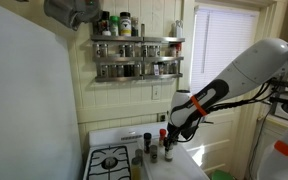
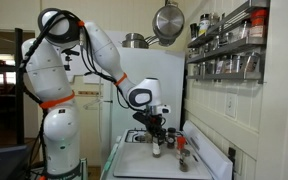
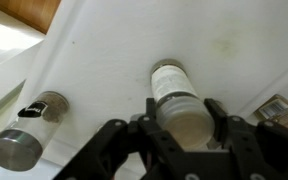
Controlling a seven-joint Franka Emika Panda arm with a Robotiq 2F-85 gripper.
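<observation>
A small jar with a round frosted lid (image 3: 187, 124) and a pale label (image 3: 168, 80) stands between my gripper's fingers in the wrist view. My gripper is shut on this jar, gripping it near the lid. From the side, the gripper (image 1: 171, 141) points down over the white counter, with the jar (image 1: 169, 154) under it. The second exterior view has the gripper (image 2: 158, 138) above the same jar (image 2: 156, 151). Whether the jar's base touches the counter is hard to tell.
Other jars stand close by: a metal-lidded glass jar (image 3: 27, 132) to one side and a square-lidded one (image 3: 280, 112) opposite. Several more bottles (image 1: 138, 161) line the counter beside the stove (image 1: 108, 162). Shelves of jars (image 1: 134, 50) hang on the wall. Bare counter (image 1: 189, 168) lies to the right.
</observation>
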